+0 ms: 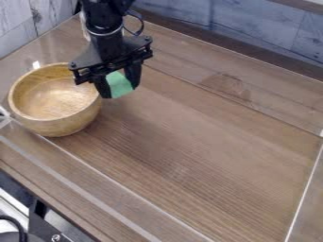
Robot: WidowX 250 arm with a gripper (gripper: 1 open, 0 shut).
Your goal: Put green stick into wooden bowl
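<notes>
Between the fingers of my gripper [115,86] is the green stick [119,83], a short pale-green piece seen partly from its end. The gripper is shut on it and hangs just right of the wooden bowl [51,119]. That bowl, light brown and round, stands at the left side of the table with its inside empty as far as it shows. The stick appears at the height of the bowl's right rim in the picture; its exact height above the table is hard to tell.
The wooden table [202,156] is bare across the middle and right. A raised border runs along its back and right edges. Dark cables and hardware [32,222] lie at the lower left, off the table's edge.
</notes>
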